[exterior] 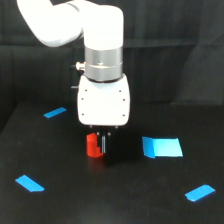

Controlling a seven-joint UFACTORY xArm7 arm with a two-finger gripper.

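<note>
A small red object [93, 147] stands on the black table, left of the middle. My gripper [104, 142] points down from the white arm hand [104, 103], with its dark fingers at the red object's right side. The fingers cover part of the red object's right edge. From this view I cannot tell whether they touch it or how far apart they are.
A light blue folded piece [167, 147] lies to the right. Blue tape strips lie at the front left [29, 184], the front right [200, 192] and the back left [54, 112]. Bare black table surrounds them.
</note>
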